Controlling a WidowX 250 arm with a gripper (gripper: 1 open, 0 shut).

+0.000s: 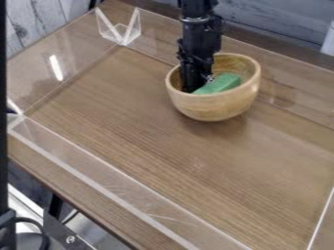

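Note:
A wooden bowl (216,104) sits toward the back of the table, with a green object (221,86) lying in it. The black gripper (193,78) reaches down from the top into the left part of the bowl, beside the green object. Its fingertips are partly hidden by the bowl and too dark to tell their state.
The wooden tabletop (156,176) is bare in front and to the left of the bowl. A clear V-shaped plastic piece (120,29) is at the back left. Dark cables (33,229) lie at the lower left edge, and the back wall is at the upper right.

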